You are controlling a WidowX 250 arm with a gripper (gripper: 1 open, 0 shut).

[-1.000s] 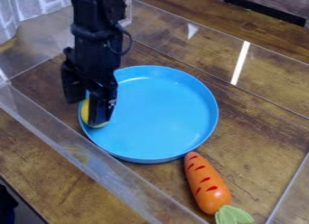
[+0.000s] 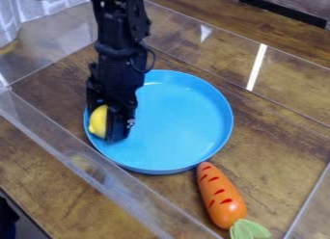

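Observation:
My black gripper (image 2: 111, 113) reaches down over the left part of a blue plate (image 2: 176, 127), shut on a small yellow object (image 2: 98, 124) at the plate's left rim. The gripper hides much of that object, so its shape is unclear.
An orange toy carrot (image 2: 219, 197) with a pale green top lies on the wooden surface (image 2: 264, 108), right of and below the plate. A clear panel edge runs along the lower left. The wood to the right of the plate is clear.
Compared with a second ago, the gripper is narrower around the yellow object and sits slightly further right. The plate and carrot look unmoved.

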